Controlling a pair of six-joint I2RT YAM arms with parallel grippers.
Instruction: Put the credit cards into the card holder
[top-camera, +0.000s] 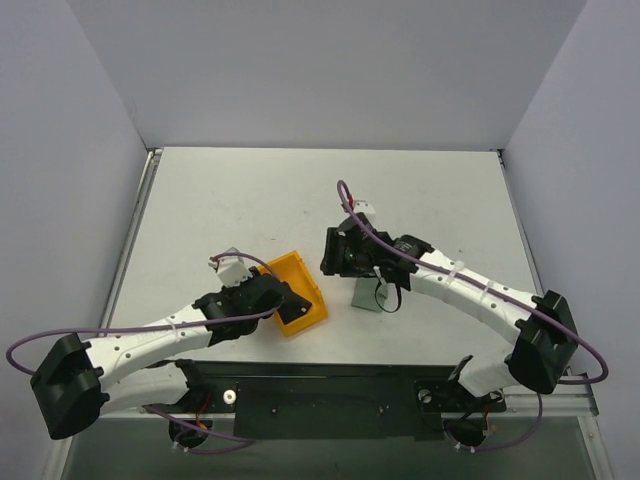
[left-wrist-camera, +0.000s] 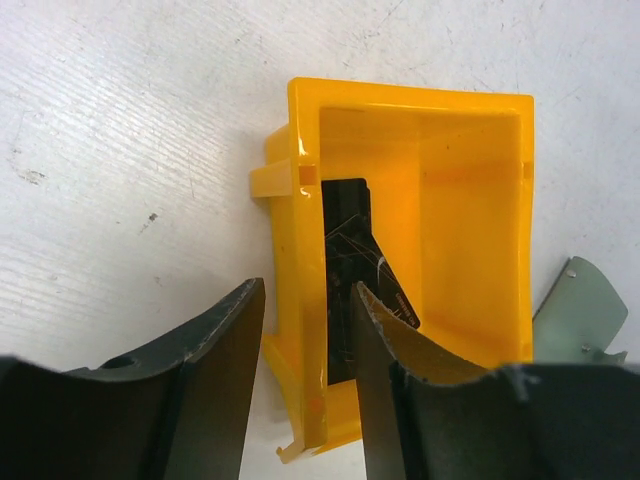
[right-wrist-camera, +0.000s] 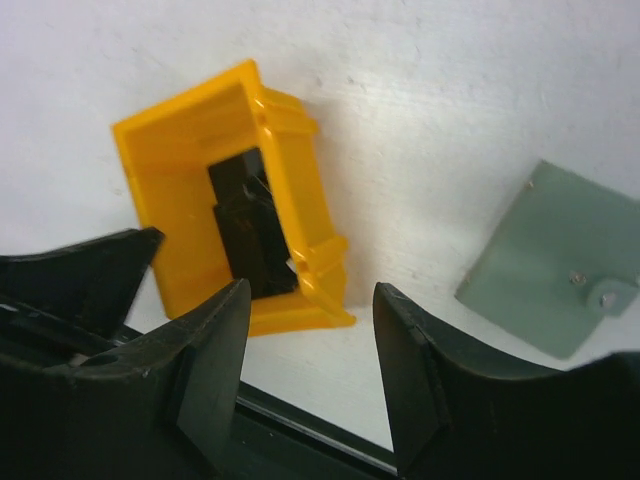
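Black cards (left-wrist-camera: 350, 265) lie in a yellow box (left-wrist-camera: 427, 97), one slanted over another. The left wrist view has my left gripper part open, its fingers to either side of the box's near side wall; whether they touch it I cannot tell. The grey-green card holder (top-camera: 369, 293) rests on the table, right of the box, and shows at the right of the right wrist view. My right gripper is open and empty, raised between the box and the holder.
The left gripper's dark finger (right-wrist-camera: 100, 270) reaches in at the box's left side in the right wrist view. Behind both arms the white table (top-camera: 250, 190) is bare. A dark front edge (top-camera: 320, 372) borders it.
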